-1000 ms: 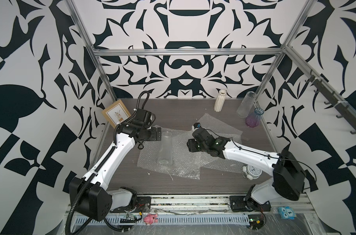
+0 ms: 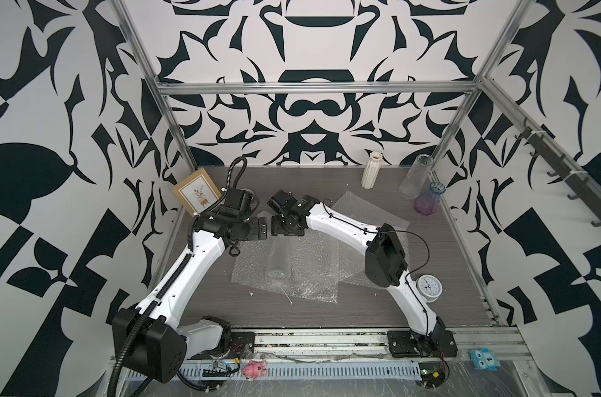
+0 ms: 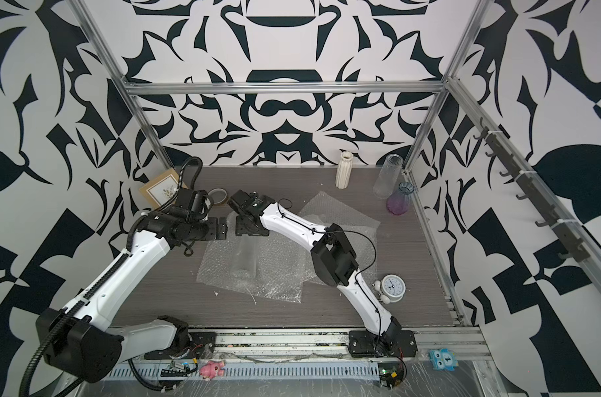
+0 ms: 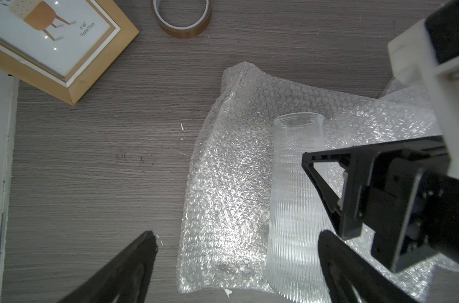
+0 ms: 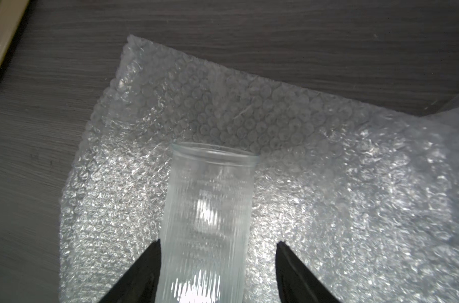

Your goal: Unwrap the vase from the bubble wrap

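A clear ribbed glass vase [image 4: 297, 212] lies on its side on top of the spread-out bubble wrap [image 4: 224, 217], with nothing folded over it. In the right wrist view the vase [image 5: 209, 202] runs between the fingers of my open right gripper, which hovers above its upper part. My left gripper is open too, above the wrap's left side; one fingertip overlaps the vase in its view. Seen from the top left, the right gripper hides the vase's far end, and the vase's near end [image 2: 278, 268] shows.
A picture frame [image 2: 198, 192] and a tape roll [image 3: 217, 196] are at the back left. Toward the back right stand a white vase [image 2: 372, 170], a clear vase [image 2: 417, 176] and a purple vase [image 2: 429, 198]. A white clock [image 2: 429, 287] sits front right. Both grippers are close together.
My right arm has swung left, bringing its gripper from the wrap's right part to over the vase. The left gripper has shifted only slightly. Vase and wrap have not visibly moved.
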